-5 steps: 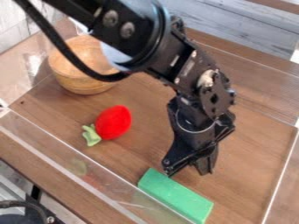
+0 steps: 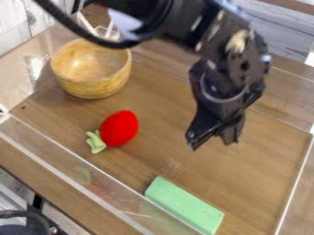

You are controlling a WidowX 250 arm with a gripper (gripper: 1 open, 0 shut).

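My gripper (image 2: 211, 135) hangs over the right half of the wooden table, shut, with nothing visible between its fingers. Below it, near the front edge, lies a green block (image 2: 185, 204). A red strawberry-like toy (image 2: 119, 128) with a pale green top lies to the left. A wooden bowl (image 2: 88, 80) stands at the back left.
Clear low panels (image 2: 86, 179) run along the table's front left edge. The middle and right of the wooden table (image 2: 233, 174) are otherwise free. A white slatted wall stands behind.
My gripper has risen and moved back, away from the green block. The block, red toy and bowl have not moved.
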